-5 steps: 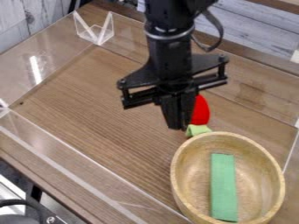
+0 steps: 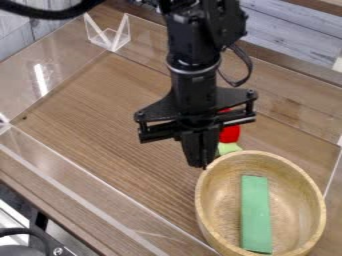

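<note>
My gripper (image 2: 201, 155) hangs over the middle of the wooden table, just above and left of the rim of a cream bowl (image 2: 214, 225); it is shut, with nothing seen between its fingers. A green rectangular block (image 2: 255, 212) lies inside the bowl. Behind the gripper, a red object (image 2: 230, 133) with a pale green part (image 2: 227, 148) beside it is partly hidden by the gripper.
A clear plastic frame-like piece (image 2: 107, 33) stands at the back left edge. The left and middle of the table (image 2: 94, 120) are otherwise bare. A white slatted wall (image 2: 294, 35) runs along the back.
My gripper has shifted a little left and down toward the front over the last second. The bowl and the objects on the table have stayed where they were.
</note>
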